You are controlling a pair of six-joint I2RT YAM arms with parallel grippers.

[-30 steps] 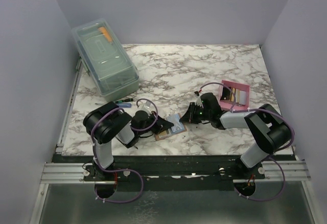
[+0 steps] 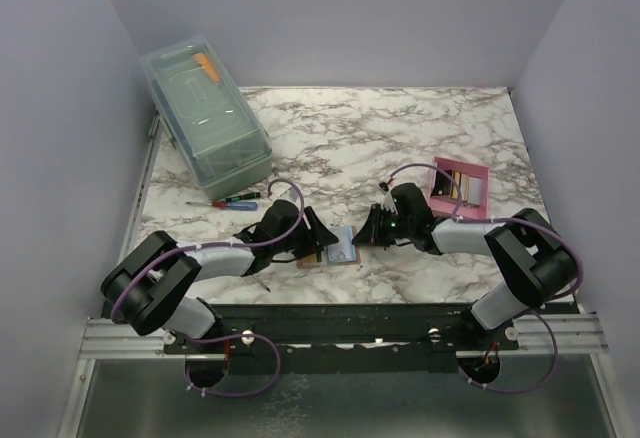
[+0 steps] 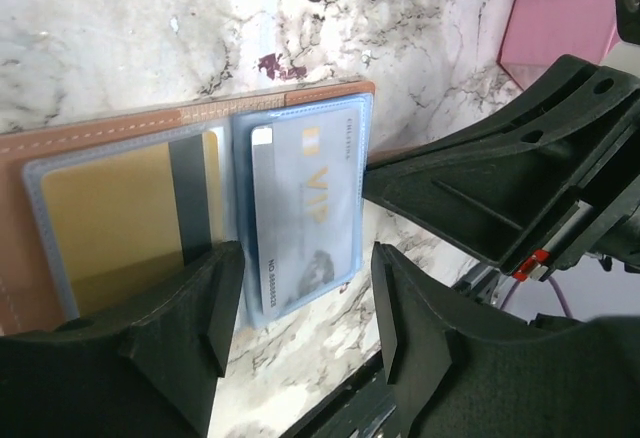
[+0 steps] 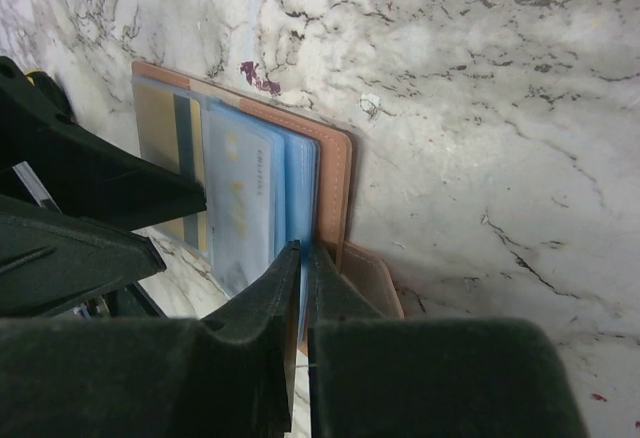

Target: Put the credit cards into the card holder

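Observation:
The brown card holder (image 3: 345,89) lies spread out near the front middle of the table. In one of its clear blue-edged sleeves sits a white VIP card (image 3: 305,193), lying flat. A gold card (image 3: 110,208) with a dark stripe fills the neighbouring sleeve. Over the holder my left gripper stands open, its fingers (image 3: 225,293) apart and nothing gripped. At the holder's right edge my right gripper is shut on the holder, by its sleeve edge. The lower parts of the sleeves are partly hidden by the fingers.
A pink box (image 2: 484,170) with several cards inside stands at the right. A large lidded container (image 2: 200,123) occupies the back left, with a screwdriver (image 2: 240,198) lying by its front. Bare marble (image 2: 370,128) stretches across the back middle.
My left gripper's arm has swung left and outward. The VIP card now lies straighter. The right gripper has moved slightly toward the front.

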